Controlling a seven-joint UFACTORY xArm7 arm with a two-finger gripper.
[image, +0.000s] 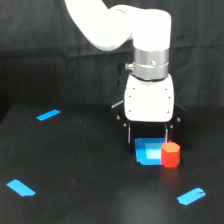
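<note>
My gripper (149, 138) hangs from the white hand at the right of centre, its dark fingers wide apart. Below and between them lies a blue square (143, 157) with a paler patch inside. A red block (171, 154) with a six-sided outline stands at the square's right side, covering part of that edge. Whether the block rests on the square or beside it, I cannot tell. The dark fingertips are hard to make out against the black background, and I cannot tell how far they are above the square.
Blue strips lie flat on the black table: one at the back left (48, 115), one at the front left (20, 188) and one at the front right (191, 196). The table's left and middle front are otherwise clear.
</note>
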